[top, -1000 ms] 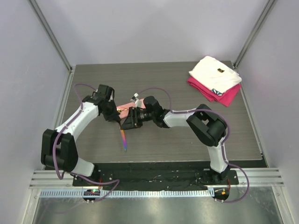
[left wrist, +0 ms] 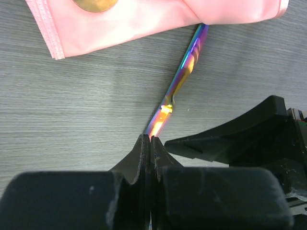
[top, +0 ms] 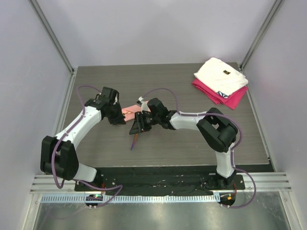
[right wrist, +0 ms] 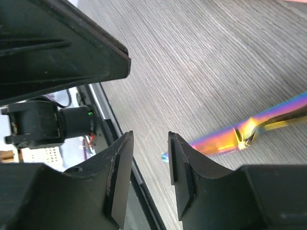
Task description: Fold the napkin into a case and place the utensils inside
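Observation:
The folded pink napkin (top: 128, 109) lies at table centre-left, partly hidden by both grippers; in the left wrist view its lower edge (left wrist: 124, 36) shows. A rainbow-coloured utensil (left wrist: 180, 76) slants from that edge towards my left gripper, which is shut with nothing seen between its fingertips. Its blue end lies nearer the robot, clear of the napkin. My right gripper has its fingers part open above the utensil (right wrist: 278, 115); that blue end shows in the gap. In the right wrist view the left gripper's dark tip (right wrist: 115, 67) stands apart from the utensil.
A gold round piece (left wrist: 97, 4) shows on the pink napkin. A white cloth (top: 218, 75) and red cloth (top: 232, 99) lie stacked at the far right corner. The right half of the table is otherwise clear. Both gripper tips are close together.
The utensil's near end has shifted slightly right and now slants the other way in the top view. My right gripper has moved a little to the right; the left has stayed almost still.

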